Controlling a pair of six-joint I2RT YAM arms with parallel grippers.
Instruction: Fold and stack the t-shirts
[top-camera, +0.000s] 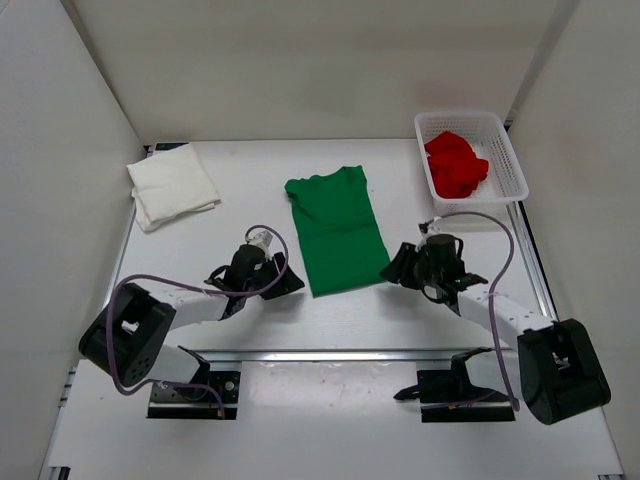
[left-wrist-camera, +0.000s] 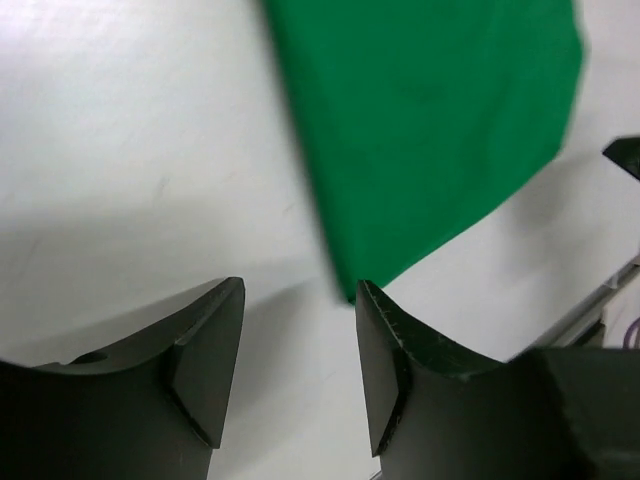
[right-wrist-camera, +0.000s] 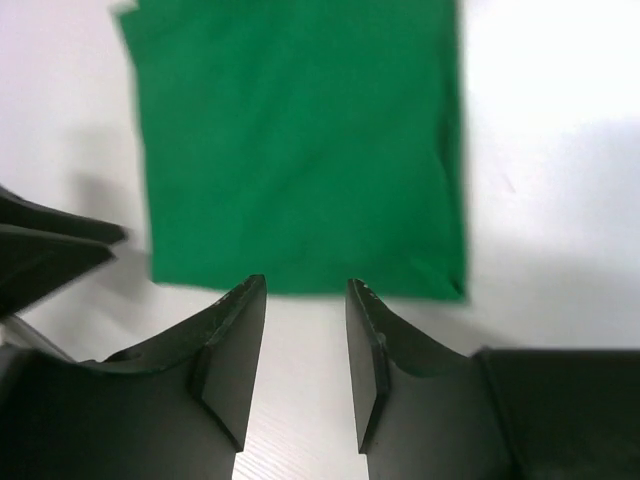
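Observation:
A green t-shirt (top-camera: 335, 230) lies spread on the white table between the arms, its top edge bunched at the corners. My left gripper (top-camera: 281, 279) hangs just left of its lower-left corner; in the left wrist view its fingers (left-wrist-camera: 205, 340) are apart with nothing between them. My right gripper (top-camera: 400, 266) is at the lower-right corner, open and empty, with the green cloth (right-wrist-camera: 300, 200) just beyond its fingertips in the right wrist view.
A folded white stack of cloth (top-camera: 172, 185) lies at the back left. A white basket (top-camera: 512, 170) holding red cloth (top-camera: 455, 162) stands at the back right. The table's front edge runs below both grippers.

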